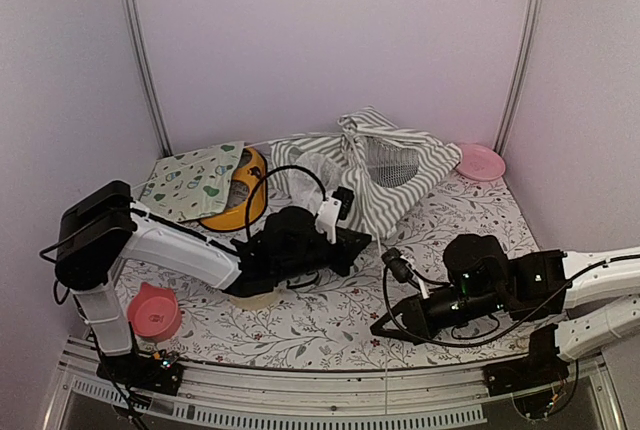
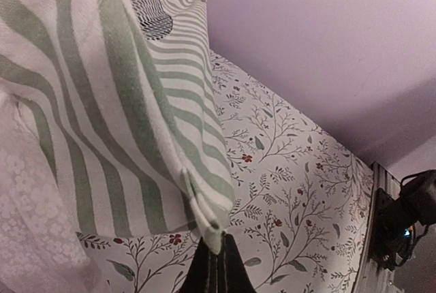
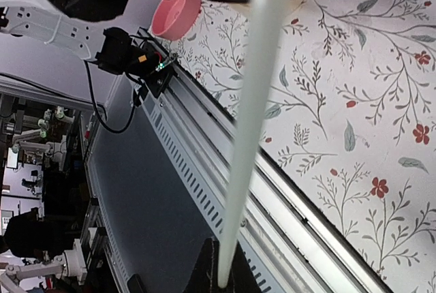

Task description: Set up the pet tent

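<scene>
The striped tent fabric (image 1: 410, 175) with a mesh window (image 2: 153, 13) lies bunched at the back middle, partly raised. My left gripper (image 1: 350, 250) is shut on a hem of it (image 2: 197, 197), seen at the fingertips in the left wrist view. A thin pale pole (image 3: 252, 116) runs from the fabric past my right gripper (image 1: 385, 325) toward the front edge. In the right wrist view it runs down to the fingertips of my right gripper, which is shut on it.
A yellow carrier (image 1: 240, 215) with a patterned mat (image 1: 190, 175) stands back left. A pink bowl (image 1: 155, 315) is front left, a pink plate (image 1: 482, 163) back right. The white walls bound the table. The right middle of the table is fairly clear.
</scene>
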